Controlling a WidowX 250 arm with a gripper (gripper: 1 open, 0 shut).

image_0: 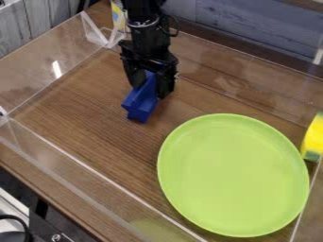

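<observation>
The black gripper (149, 71) hangs over a blue block (142, 102) on the wooden table, its fingers around or just above the block's upper end. The view makes the exact finger spread hard to see, as the dark fingers overlap. The blue block lies tilted lengthwise, pointing away from the camera.
A large green plate (232, 175) fills the lower right. A yellow object (312, 138) sits at the right edge, another yellowish item at the back left behind a clear barrier. The table's left middle is clear.
</observation>
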